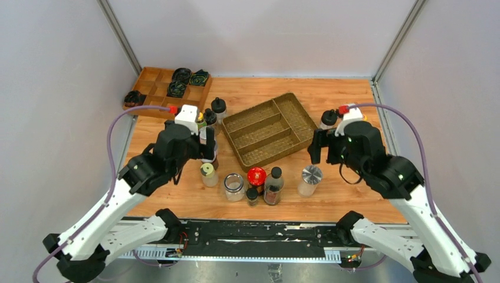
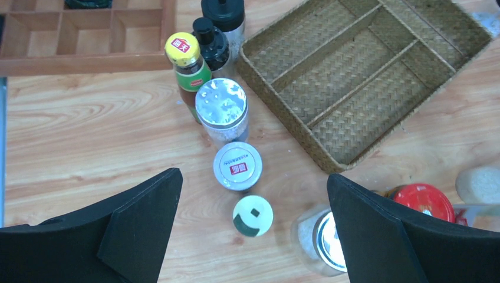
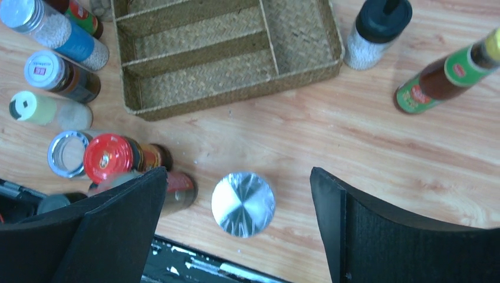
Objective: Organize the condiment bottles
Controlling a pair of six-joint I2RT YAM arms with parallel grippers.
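Observation:
The woven divided tray (image 1: pixel 253 159) sits empty mid-table. Condiment bottles stand around it: left of it a yellow-cap bottle (image 2: pixel 188 71), silver-lid jar (image 2: pixel 221 103) and pale-lid jar (image 2: pixel 237 165); in front, red-lid jar (image 1: pixel 256 175), glass jar (image 1: pixel 234 187) and metal-lid shaker (image 3: pixel 243 203); to its right, a black-cap shaker (image 3: pixel 377 29) and sauce bottle (image 3: pixel 430 85). My left gripper hangs open above the left row of bottles. My right gripper is open above and behind the metal-lid shaker, nothing between its fingers.
A wooden compartment box (image 1: pixel 154 103) with dark coiled items stands at the back left. Bare wood (image 3: pixel 377 159) lies right of the metal-lid shaker and behind the tray. Walls close in the back and sides.

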